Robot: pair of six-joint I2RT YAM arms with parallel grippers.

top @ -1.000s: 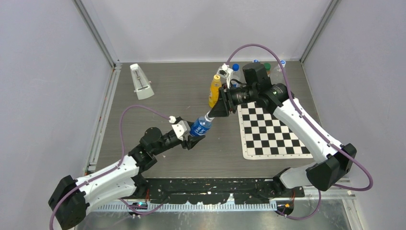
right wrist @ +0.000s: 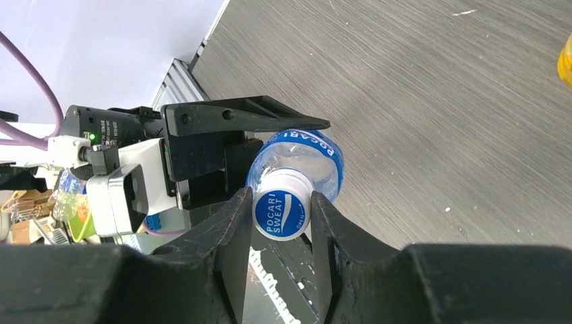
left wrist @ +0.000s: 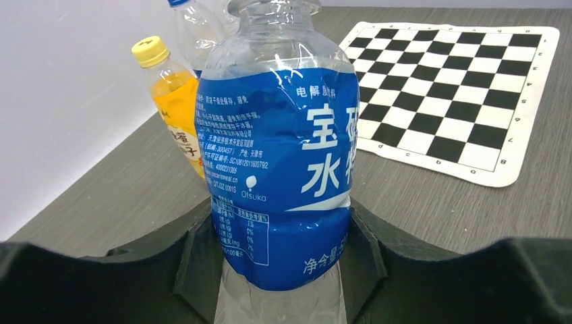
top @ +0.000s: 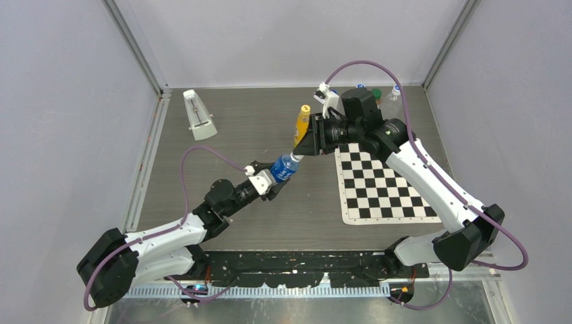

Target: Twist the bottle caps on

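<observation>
A blue-labelled bottle (top: 283,170) is tilted between the two arms over the middle of the table. My left gripper is shut around its body; the open-looking neck shows at the top of the left wrist view. My right gripper is shut on a white cap with a blue top (right wrist: 280,214), which sits at the bottle's mouth in the right wrist view. Whether the cap is engaged on the thread I cannot tell.
A yellow bottle (top: 301,123) stands behind, with several other bottles (top: 392,102) at the back right. A checkered mat (top: 384,219) lies on the right, a white object (top: 200,118) at the back left. The front-left table is clear.
Over the last second my left gripper and the bottle moved slightly up and right in the top view; my right gripper shifted slightly.
</observation>
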